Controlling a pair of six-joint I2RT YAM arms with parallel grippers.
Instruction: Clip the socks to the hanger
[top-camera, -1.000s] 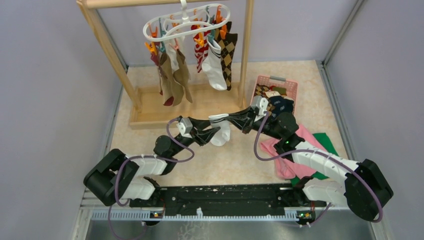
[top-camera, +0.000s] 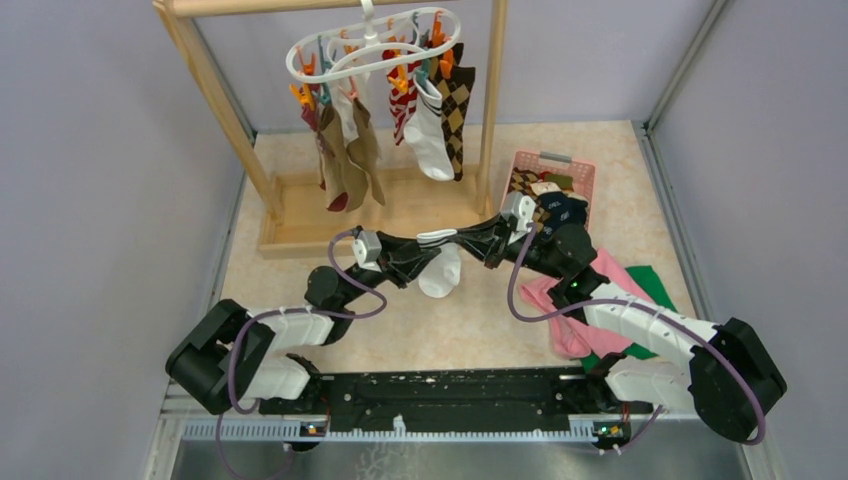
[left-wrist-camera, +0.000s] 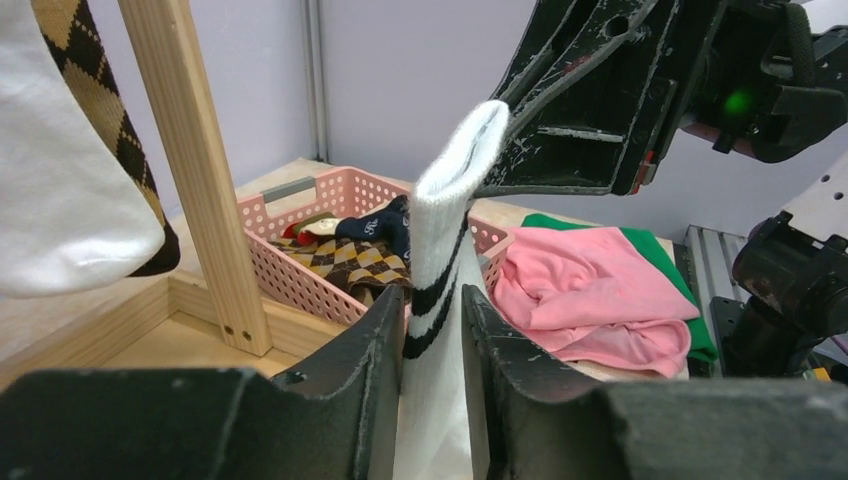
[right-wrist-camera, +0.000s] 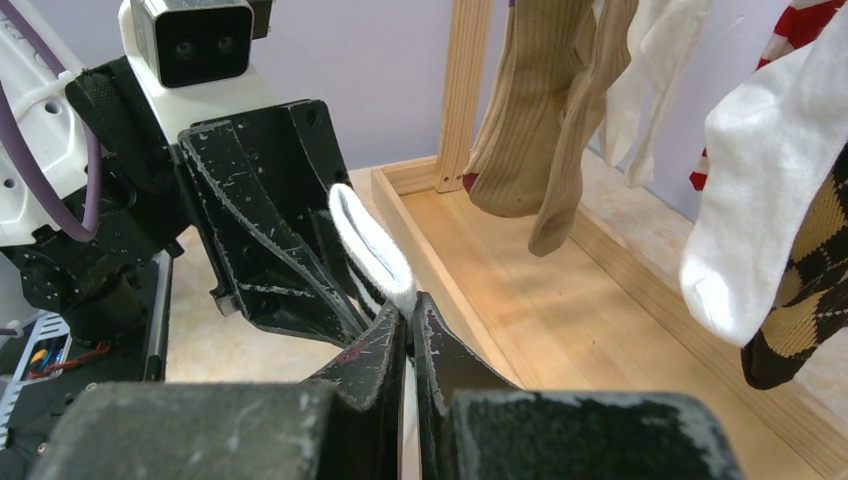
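Note:
A white sock with black stripes (left-wrist-camera: 432, 270) hangs between the two arms, its folded cuff uppermost. My right gripper is shut on the cuff edge. From the other side, my left gripper reaches around the sock, partly open, one finger on either side of the fabric. Whether both of its fingers touch the cloth is hard to tell. Behind the arms in the top view, the white oval hanger (top-camera: 298, 68) carries clothespins and several clipped socks, among them a brown pair (top-camera: 345, 160), a white sock (top-camera: 428, 135) and an argyle sock (top-camera: 455, 110).
A wooden frame with a shallow base (top-camera: 400, 215) stands under the hanger. At the right, a pink basket (top-camera: 590, 172) holds more socks. Pink cloth (top-camera: 565, 335) and green cloth (top-camera: 655, 285) lie beneath the right arm. Bare table lies in front of the frame.
The left gripper's fingers have come closer together around the sock. The right arm looks unmoved. Socks on the hanger hang still.

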